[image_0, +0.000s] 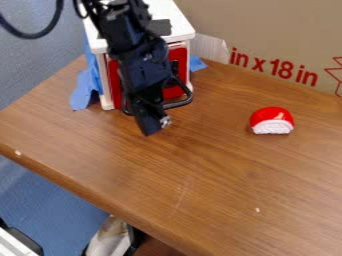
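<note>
The dark robot arm hangs from the top of the view, and its gripper (154, 119) points down low in front of a small white-and-red box-like object (98, 35) with a black handle loop. Whether the gripper is open or shut cannot be made out. A red rounded object with a white lower front (271, 118) lies on the wooden table to the right, well apart from the gripper.
A blue cloth (83, 87) lies behind and beside the box. A cardboard panel (274, 35) stands at the back. The wooden table (174, 190) is clear in front and at the middle. Its left edge drops to blue flooring.
</note>
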